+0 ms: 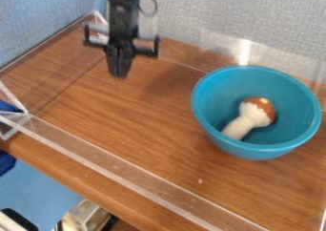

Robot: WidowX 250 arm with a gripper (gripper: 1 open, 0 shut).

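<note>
My black gripper (120, 63) hangs over the back left of the wooden surface, blurred, its fingers close together with nothing visible between them. At the right stands a teal bowl (254, 151), well apart from the gripper. Inside it lies a mushroom-like object (250, 118) with a white stem and a spotted brown cap, resting on its side.
Clear plastic borders (166, 187) run along the edges of the wooden surface (128, 130), with grey textured walls behind. The middle and left of the surface are bare. Blurry items lie below the front left edge.
</note>
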